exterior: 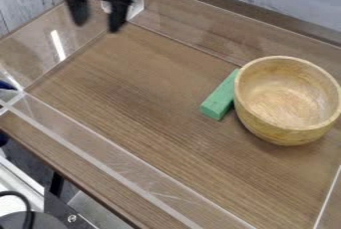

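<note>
My gripper (95, 4) is at the top left of the camera view, dark and blurred, so whether it is open or shut does not show. A green block (218, 96) lies right of the middle on the wooden surface (134, 143), touching or close beside a large wooden bowl (286, 99) on the right.
A clear plastic piece (123, 4) at the back left is partly hidden behind the gripper. A dark cable and grey object sit at the lower left corner. The middle and front of the surface are clear.
</note>
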